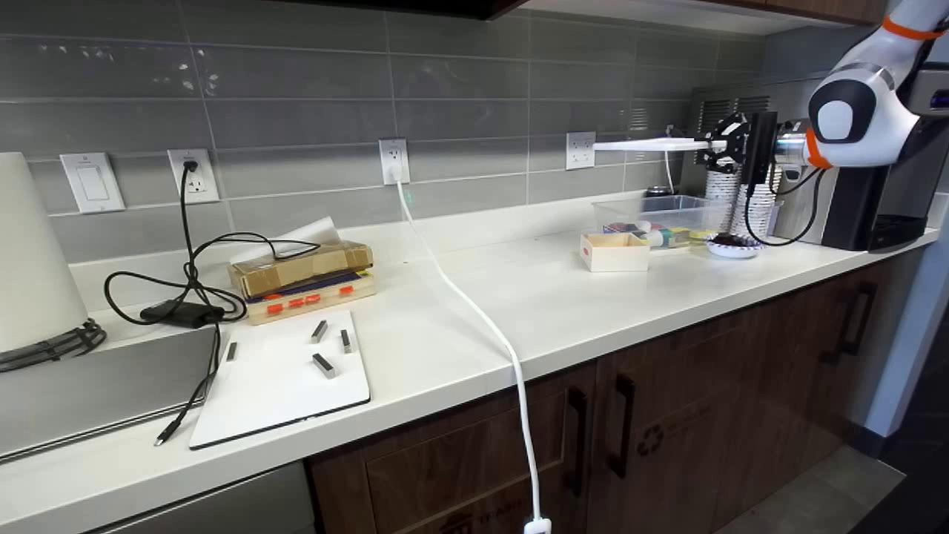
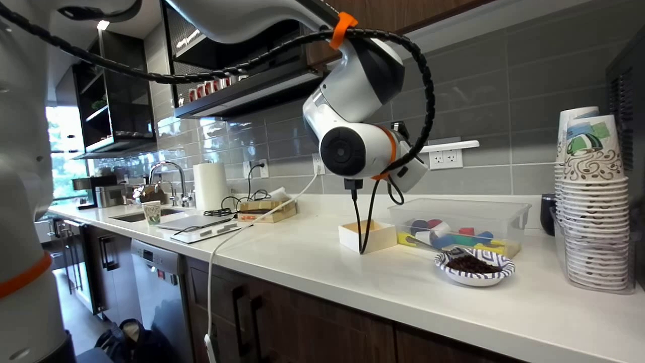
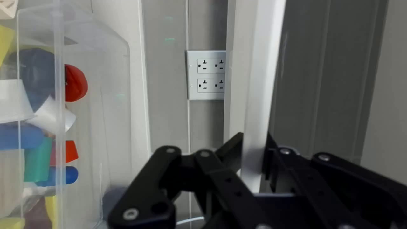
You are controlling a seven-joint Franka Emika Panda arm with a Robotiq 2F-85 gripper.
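Note:
A flat white lid [image 1: 654,144] juts sideways from my gripper [image 1: 717,145] in exterior view 1, seen nearly edge-on and close to level. In the wrist view the lid [image 3: 263,87] is a pale upright strip, and its near end lies between the gripper's black fingers, which are shut on it. Below the lid, apart from it, stands a clear plastic bin [image 2: 459,212] with its top uncovered. Colored pieces, red, blue, green and white, lie inside. Exterior view 2 shows only the lid's edge [image 2: 450,146] behind the arm; the fingers are hidden there.
A small wooden box [image 2: 378,236] stands beside the bin. In front is a patterned bowl [image 2: 477,278] of dark contents with a spoon. Stacked paper cups [image 2: 592,224] rise at the right. A wall outlet [image 3: 206,75] is behind. The middle counter is mostly clear.

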